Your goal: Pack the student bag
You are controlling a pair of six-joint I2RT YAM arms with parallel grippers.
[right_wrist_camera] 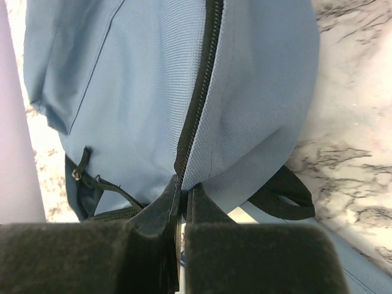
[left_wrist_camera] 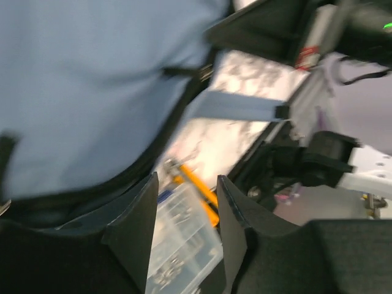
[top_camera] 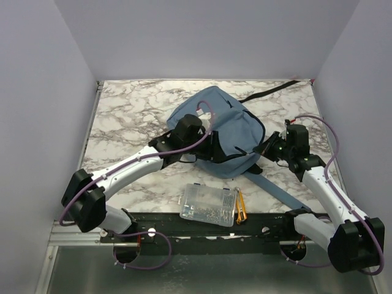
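Note:
The blue student bag (top_camera: pixel 229 125) lies on the marble-patterned table, its black-zippered mouth facing the front. My right gripper is shut on the zipper edge at the bag's right corner; the black zipper (right_wrist_camera: pixel 199 92) runs into its fingertips. Over the front of the mouth hovers my left gripper, its fingers apart and nothing between them. The left arm hides part of the opening in the top view. In front of the bag lies a clear plastic case (top_camera: pixel 208 203) with small contents. Yellow-orange long items (top_camera: pixel 241 205) rest at its right side.
A blue strap (top_camera: pixel 278 190) stretches toward the front right, and a black strap (top_camera: pixel 269 92) extends to the back right. The table's left side (top_camera: pixel 119 128) is bare. The case lies close to the front edge.

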